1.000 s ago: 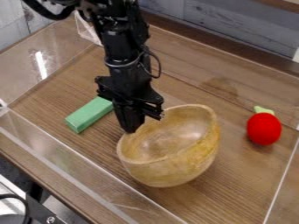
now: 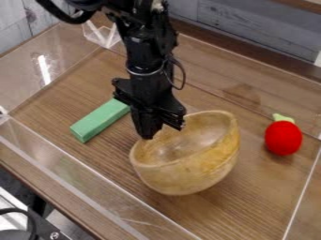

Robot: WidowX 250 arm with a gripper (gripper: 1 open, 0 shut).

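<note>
My black gripper [image 2: 148, 127] points down at the left rim of a large yellowish wooden bowl [image 2: 189, 164], its tip at or just by the rim. It looks shut, with nothing visible between its fingers, though the tip is dark and small. A green bar-shaped block [image 2: 98, 122] lies on the wooden table left of the bowl, partly behind the gripper. A red tomato-like object [image 2: 283, 139] with a pale green top lies to the right of the bowl.
The wooden table [image 2: 226, 80] is clear behind the bowl. A clear plastic item [image 2: 98, 30] stands at the back left, near the grey plank wall. Cables [image 2: 15, 220] show at the lower left corner.
The gripper has shifted slightly at the bowl's left rim, and the bowl has moved a little with slight change in its tilt. The green block and red object stay put.
</note>
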